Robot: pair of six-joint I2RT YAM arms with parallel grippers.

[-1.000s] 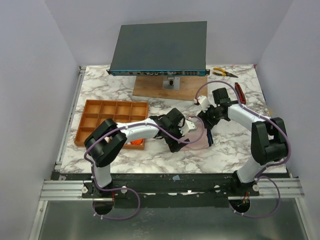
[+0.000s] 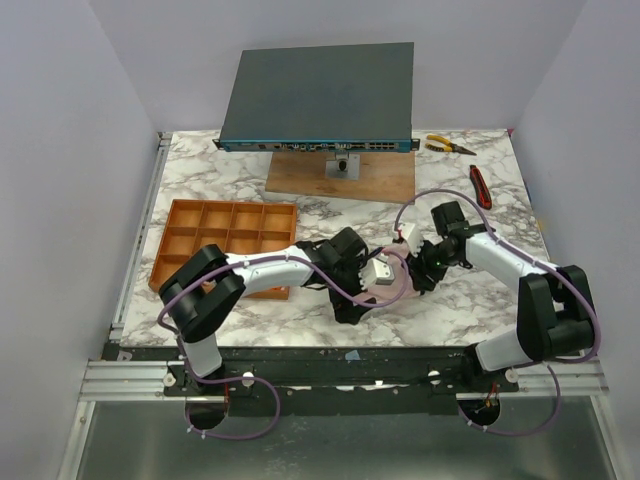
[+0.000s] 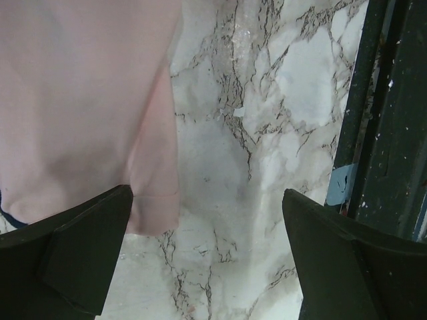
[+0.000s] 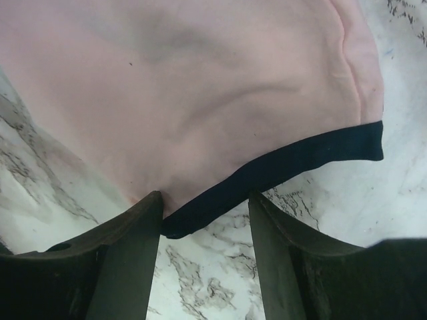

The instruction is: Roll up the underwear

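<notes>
Pink underwear (image 2: 402, 299) with a dark waistband lies on the marble table between my two arms, much of it hidden from above. In the right wrist view the dark band (image 4: 293, 162) runs along the near edge of the pink cloth (image 4: 200, 100). Its left end lies between the fingers of my right gripper, which are parted with a gap around it. My left gripper is wide open; a corner of the pink fabric (image 3: 157, 200) reaches in beside its left finger, and bare marble shows across the rest of the gap.
An orange compartment tray (image 2: 205, 230) stands at the left. Behind are a wooden board (image 2: 290, 174) and a dark monitor-like panel (image 2: 320, 95). Yellow pliers (image 2: 450, 145) and a red-handled tool (image 2: 480, 186) lie at the back right. The front right table is clear.
My right gripper has come down toward the front, over the waistband side of the cloth. The left gripper has shifted slightly toward the front.
</notes>
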